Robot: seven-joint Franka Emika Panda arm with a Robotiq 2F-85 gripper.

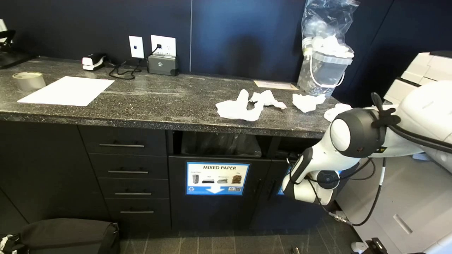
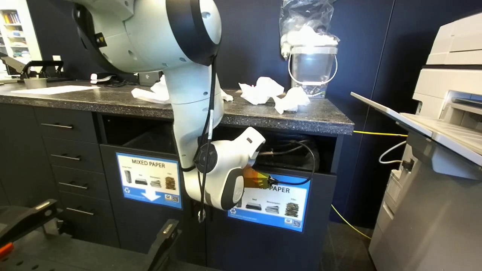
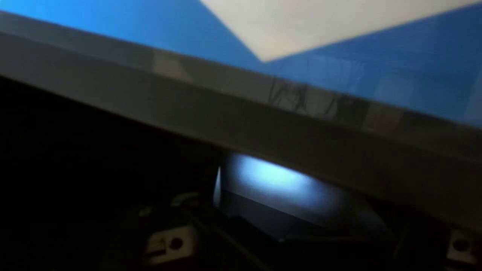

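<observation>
In the wrist view my gripper shows along the bottom edge, its two fingers wide apart and open. I see nothing held between them, though the area is very dark. A blue-and-white sign panel (image 3: 406,76) and the dark edge below it run close in front of the wrist camera. Several crumpled white papers (image 1: 240,109) lie on the counter (image 1: 169,95), well above the hand. In exterior view 2 the arm's wrist (image 2: 226,174) hangs in front of the cabinet by the right MIXED PAPER sign (image 2: 289,207); the fingers are hidden there.
A clear bucket (image 1: 322,70) stuffed with white material stands at the counter's back right. Bin openings, one holding a dark bag (image 1: 220,144), lie under the countertop. A printer (image 2: 452,108) stands to the right. White sheet (image 1: 65,91) and tape roll (image 1: 29,81) rest at left.
</observation>
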